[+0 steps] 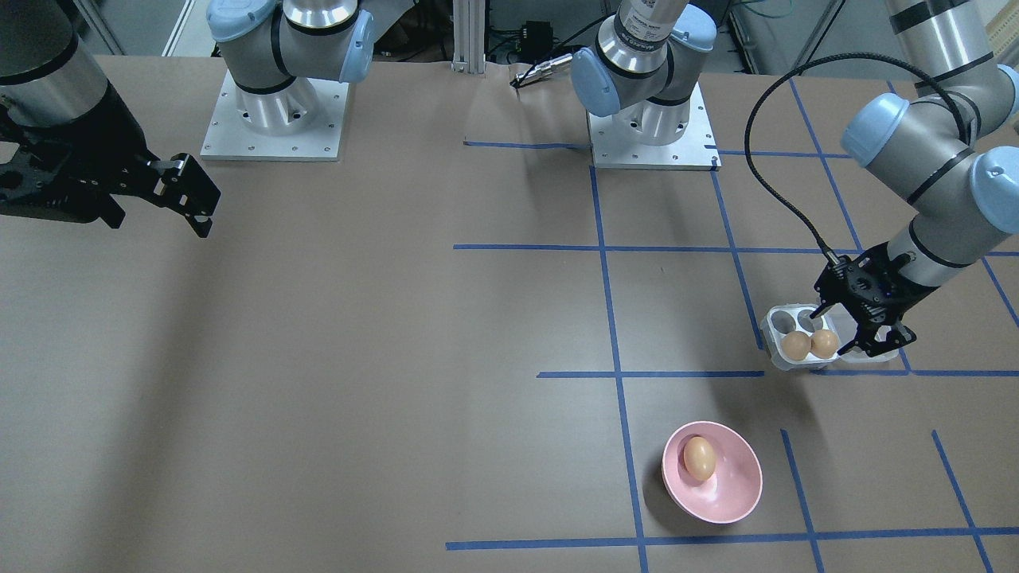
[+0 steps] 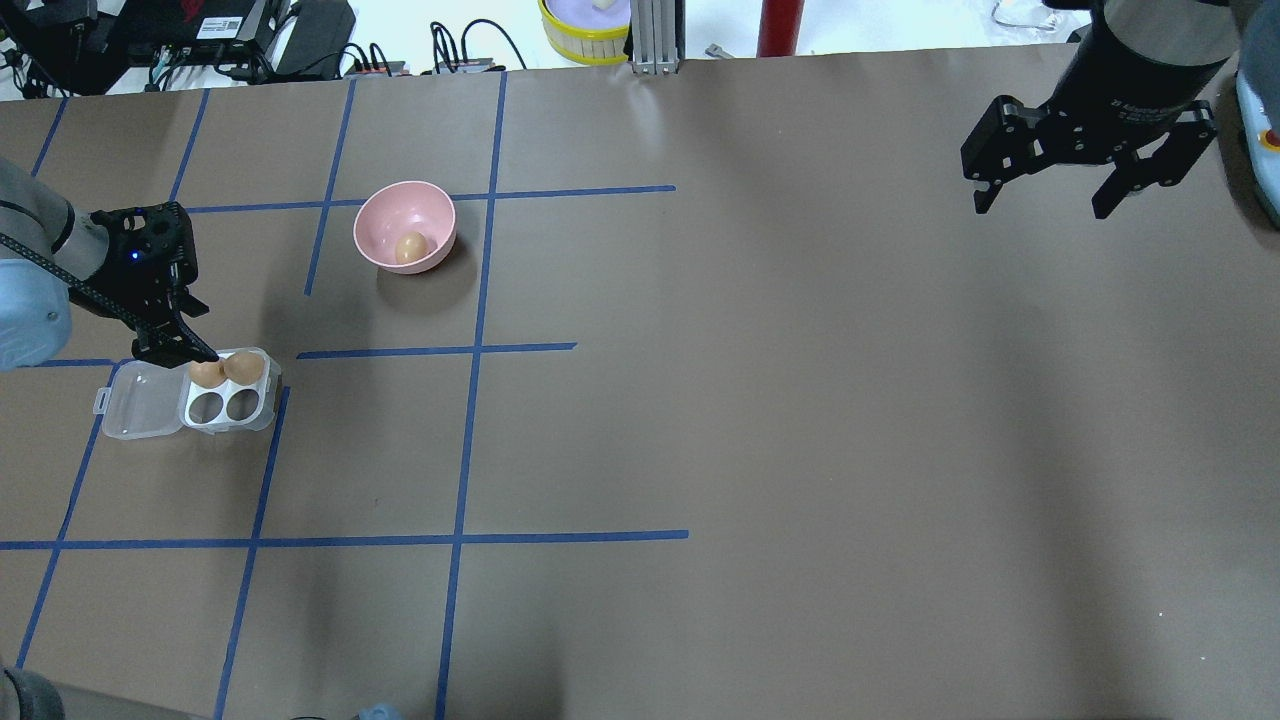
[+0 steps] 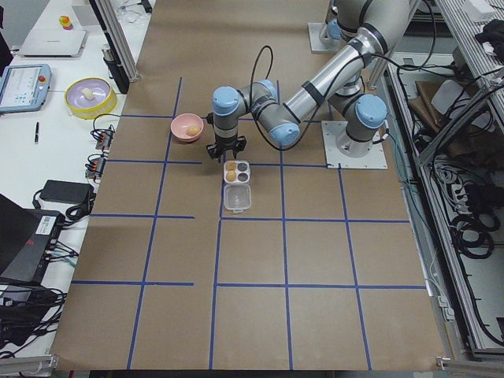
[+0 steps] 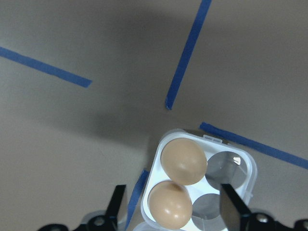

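Observation:
A clear plastic egg carton (image 1: 790, 353) with its lid (image 2: 142, 408) open sits on the taped table. Two brown eggs (image 4: 183, 160) fill one pair of its wells; the other two wells are empty. My gripper is just above the carton, fingers spread apart, nothing seen held between them. A pink bowl (image 1: 726, 492) holding one brown egg (image 1: 699, 458) stands apart from the carton, toward the front in the front view.
Another black gripper (image 2: 1080, 144) on an arm hangs over the far side of the table. Further arm bases stand at the back in the front view. The table between is bare apart from blue tape lines.

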